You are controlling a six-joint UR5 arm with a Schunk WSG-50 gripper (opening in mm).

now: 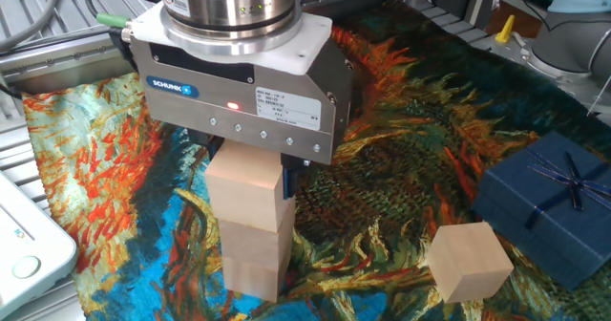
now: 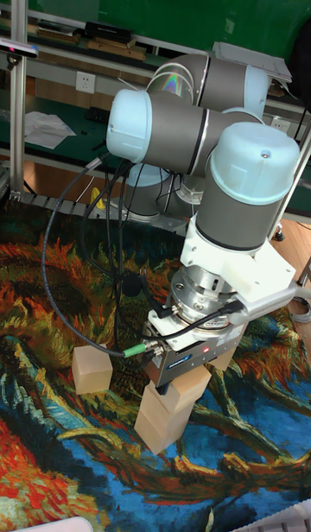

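Observation:
A plain wooden block (image 1: 250, 189) sits between the dark fingers (image 1: 290, 181) of my gripper (image 1: 250, 164), which appears shut on it. Directly below are a middle wooden block (image 1: 256, 237) and a bottom wooden block (image 1: 251, 275), stacked upright on the patterned cloth. The held block is slightly offset from those beneath; whether it fully rests on them I cannot tell. In the other exterior view, the gripper body (image 2: 188, 355) hides part of the stack's top, and the bottom block (image 2: 158, 431) shows below. A loose wooden block (image 1: 470, 262) stands apart on the cloth.
A dark blue gift box (image 1: 535, 202) with a ribbon lies beyond the loose block. A white device (image 1: 31, 249) stands at the left edge. Between the stack and the loose block the cloth (image 1: 358, 235) is clear.

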